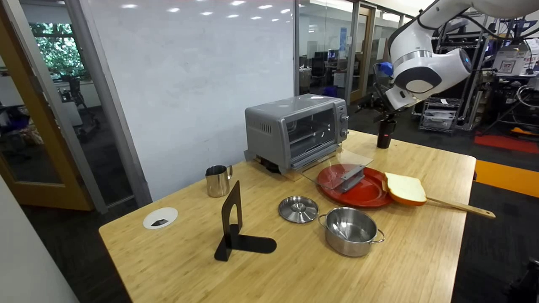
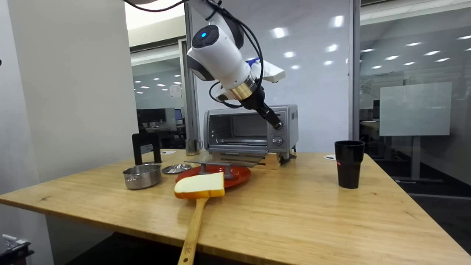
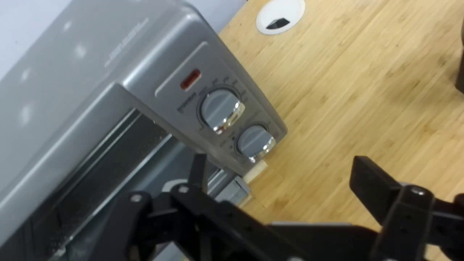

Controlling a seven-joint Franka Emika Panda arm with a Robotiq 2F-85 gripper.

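Note:
My gripper is open, its two black fingers wide apart with nothing between them. In the wrist view the grey toaster oven fills the left side, its upper knob and lower knob lying ahead of the fingers and apart from them. The oven door hangs down open in exterior view 2. There the gripper appears in front of the oven's control panel, above the table. A slice of bread rests on a wooden spatula by the red plate.
A black cup stands right of the oven. On the other side are a steel pot, a lid, a steel pitcher and a black bookend. The table's front right is clear.

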